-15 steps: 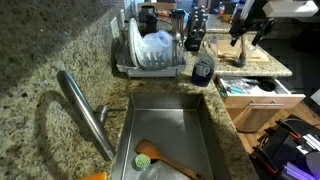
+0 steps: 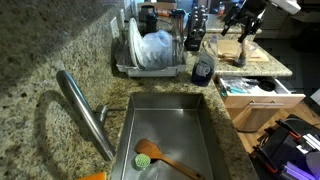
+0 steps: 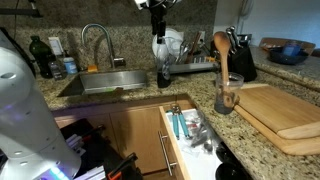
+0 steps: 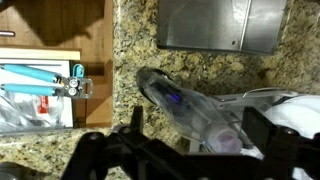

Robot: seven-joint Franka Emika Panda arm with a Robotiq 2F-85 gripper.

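A dark see-through jar [image 2: 204, 68] stands on the counter between the dish rack and the sink. In the wrist view the jar [image 4: 185, 105] lies beneath my gripper, whose dark fingers spread to either side of the view of it. The gripper [image 2: 238, 22] is open and raised above the counter, with nothing visibly held. From the other side, it hangs high above the counter near the dark jar [image 3: 163, 77]. A clear cup [image 3: 228, 93] with a wooden spoon [image 3: 221, 44] stands by the wooden cutting board [image 3: 275, 108].
The sink [image 2: 175, 103] holds a green scrubber [image 2: 149, 148] and a wooden spoon [image 2: 172, 163]. White plates fill the dish rack [image 2: 153, 70]. An open drawer [image 3: 190, 145] with blue-handled tools [image 3: 180, 122] juts from the counter front.
In exterior view 1, the arm has moved leftward, with the gripper above the rear counter. The jar and sink items have not moved.
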